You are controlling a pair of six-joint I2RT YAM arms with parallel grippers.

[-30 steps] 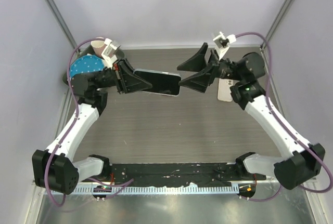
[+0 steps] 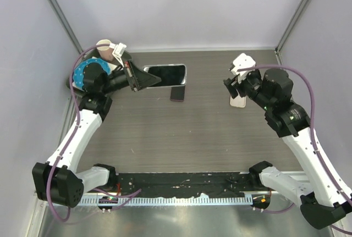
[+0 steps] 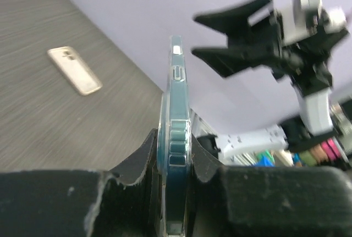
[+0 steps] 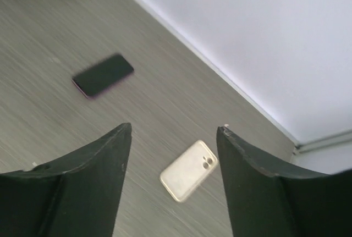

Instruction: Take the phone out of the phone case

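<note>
A phone (image 2: pixel 168 75) is held up in my left gripper (image 2: pixel 140 77), screen facing up in the top view; in the left wrist view it is edge-on (image 3: pixel 177 138) between the fingers. A light cream phone case (image 4: pixel 188 171) with a camera cutout lies on the table at the right, under my right gripper (image 2: pixel 234 83). The right gripper is open, with nothing between its fingers; the case shows below their gap.
A dark phone-like slab (image 4: pixel 103 73) lies at the table's back middle. At the back left are a blue dotted item (image 2: pixel 83 72), a pink cup (image 2: pixel 105 50) and a dark container. The middle and front of the table (image 2: pixel 170 138) are clear.
My right gripper has moved away from the held phone to the right and turned downward over the case. The left gripper with the phone has shifted slightly toward the back.
</note>
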